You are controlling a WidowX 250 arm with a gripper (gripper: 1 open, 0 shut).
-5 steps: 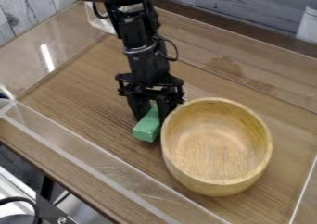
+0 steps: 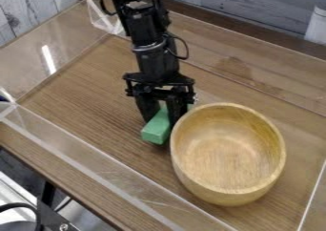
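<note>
The black arm reaches down to the table's middle, where my gripper (image 2: 160, 111) is shut on a green block (image 2: 155, 129). The block is low at the table top, tilted, just left of a large round wooden bowl (image 2: 228, 154). The fingertips are partly hidden by the block and the dark gripper body.
The wooden table (image 2: 90, 111) is clear to the left and behind the bowl. A clear strip runs along the near left edge. A white cylinder (image 2: 317, 23) stands at the back right, by grey plank walls.
The bowl has shifted slightly to the right. My gripper and the green block have moved only slightly.
</note>
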